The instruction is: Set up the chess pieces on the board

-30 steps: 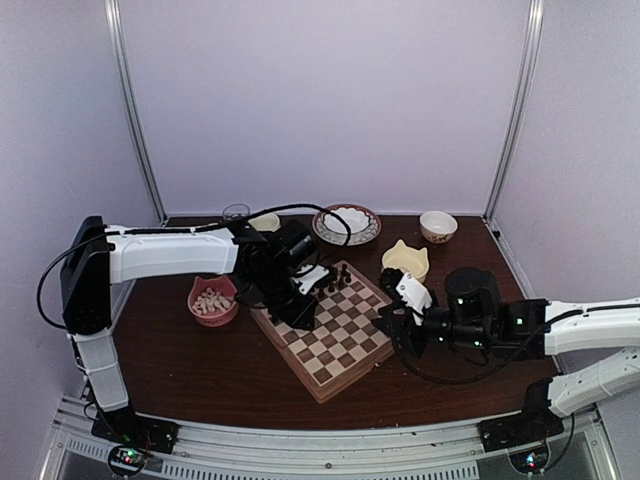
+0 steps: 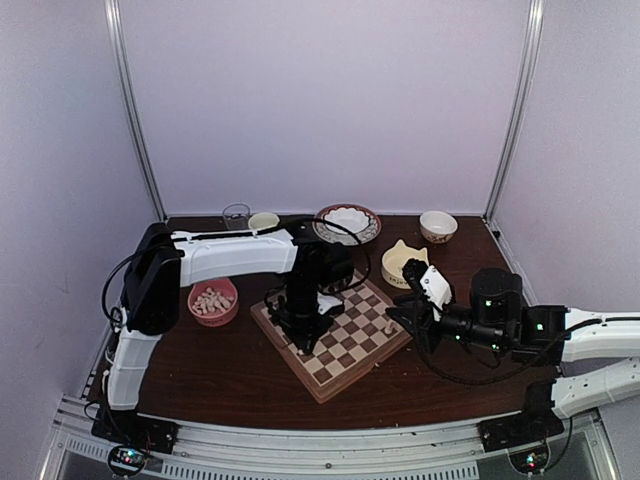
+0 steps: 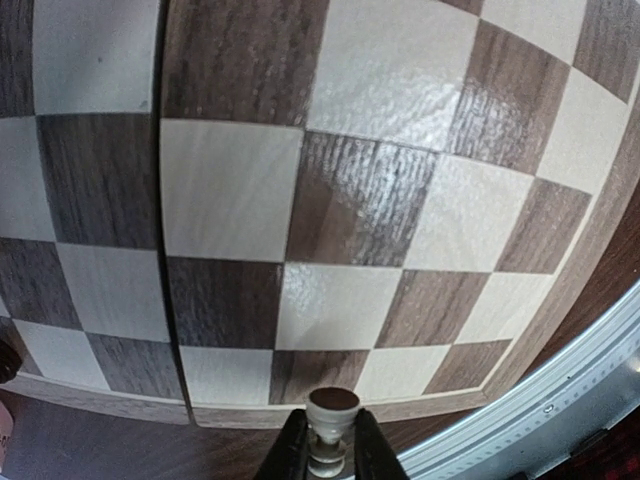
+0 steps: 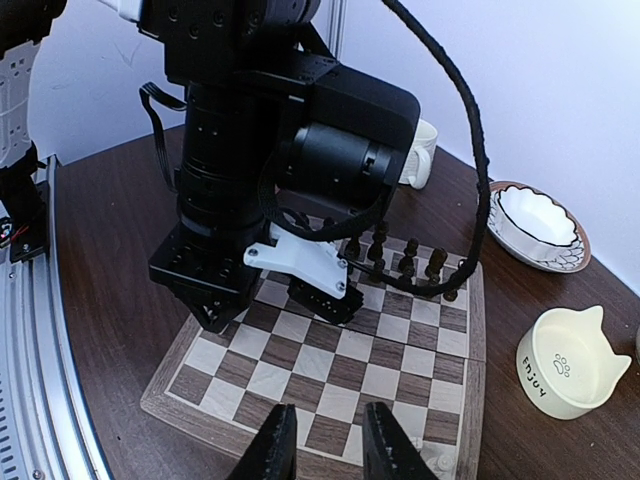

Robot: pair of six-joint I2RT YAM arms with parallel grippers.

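The chessboard (image 2: 355, 350) lies in the table's middle. My left gripper is shut on a white chess piece (image 3: 332, 410), held upside down over the board's near edge. Dark pieces (image 4: 435, 265) stand along the board's far side, partly hidden by the left arm. My right gripper hangs open at the board's right, nothing between its fingers. A few light pieces lie by the board's right edge, small in the top view. A pink bowl (image 2: 213, 313) at the left holds several light pieces.
A cat-shaped bowl (image 4: 555, 375), a patterned plate (image 2: 365, 230) and a white bowl (image 2: 438, 228) stand at the back and right. A glass (image 2: 236, 216) and a mug (image 4: 420, 150) are at the back left. The table's front is mostly clear.
My left arm has swung right over the board, its gripper now pointing down. The right arm has shifted slightly to the right since a second ago.
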